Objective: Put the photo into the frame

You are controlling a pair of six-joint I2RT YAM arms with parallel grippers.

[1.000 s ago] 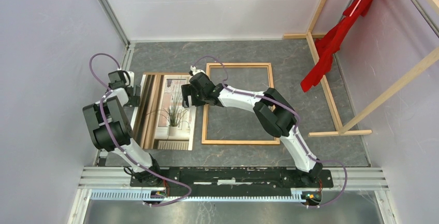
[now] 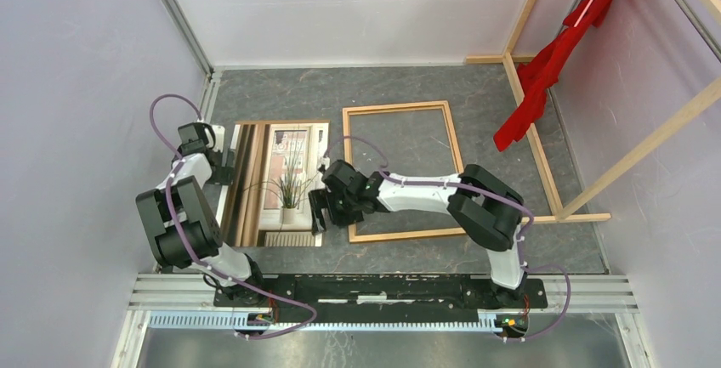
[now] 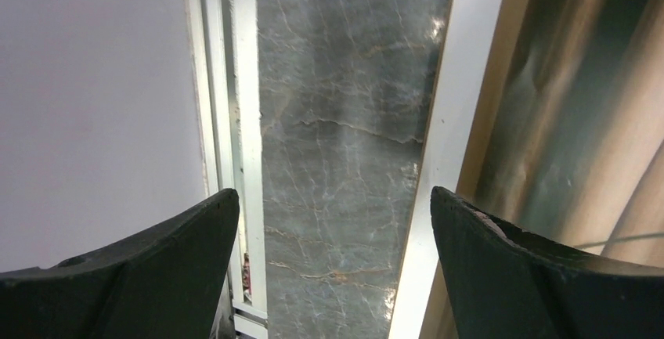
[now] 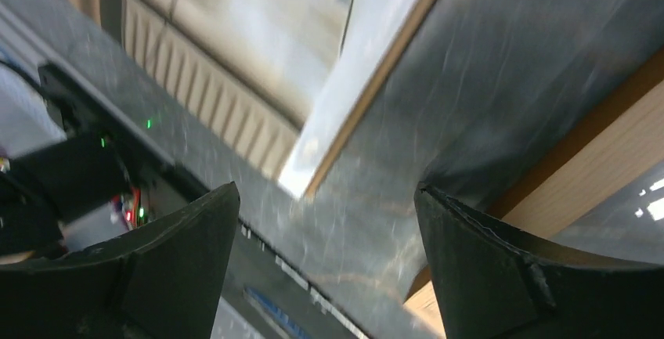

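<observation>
The photo (image 2: 252,172), an interior scene with a potted plant and a white border, lies flat on the grey floor at left. To its right rests the empty wooden frame (image 2: 396,107), slightly askew, its near right part behind my right arm. My left gripper (image 2: 226,164) is open at the photo's left side; in the left wrist view the photo's white edge (image 3: 462,81) runs beside the right finger. My right gripper (image 2: 318,212) stands open over the photo's lower right edge. In the right wrist view, a photo corner (image 4: 301,168) shows between the fingers, and the frame (image 4: 587,178) passes behind the right finger.
A red cloth (image 2: 544,79) hangs over wooden bars (image 2: 537,151) on the right. Walls (image 2: 85,87) close in the left side. The floor (image 2: 400,83) beyond the frame is clear.
My right gripper has moved nearer the base and slightly right. The frame has shifted right and turned a little, and more of the photo's right border shows. The left arm has barely moved.
</observation>
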